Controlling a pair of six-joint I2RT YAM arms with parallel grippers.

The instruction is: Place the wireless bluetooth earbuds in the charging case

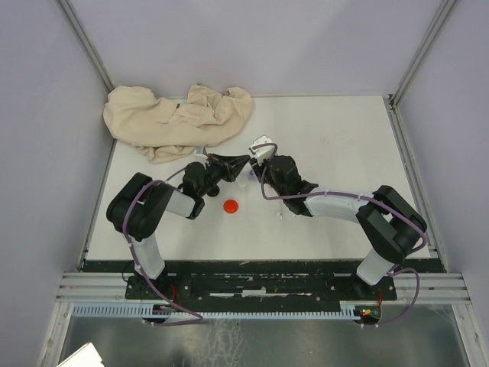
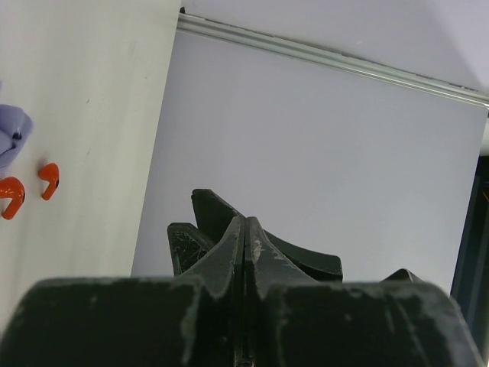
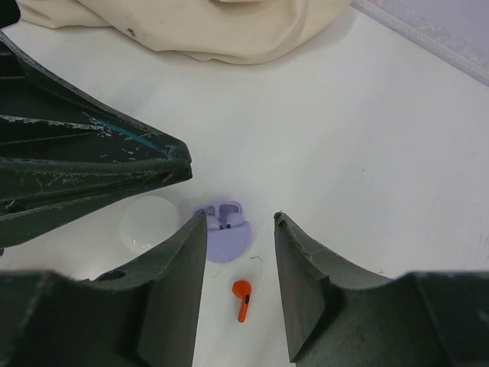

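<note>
The lavender charging case (image 3: 228,243) is below my right gripper in the right wrist view, with a red-orange earbud (image 3: 242,289) nearby. I cannot clearly see what is between the right fingers. My left gripper (image 1: 246,159) meets the right one near the table's centre; its fingers look shut in the left wrist view, with any held thing hidden. That view also shows the case (image 2: 11,134) and two red-orange earbuds (image 2: 50,174) at the left.
A beige cloth (image 1: 176,118) lies at the back left. A red disc (image 1: 231,206), a white disc (image 3: 149,223) and small dark items sit near the grippers. The table's right side is clear.
</note>
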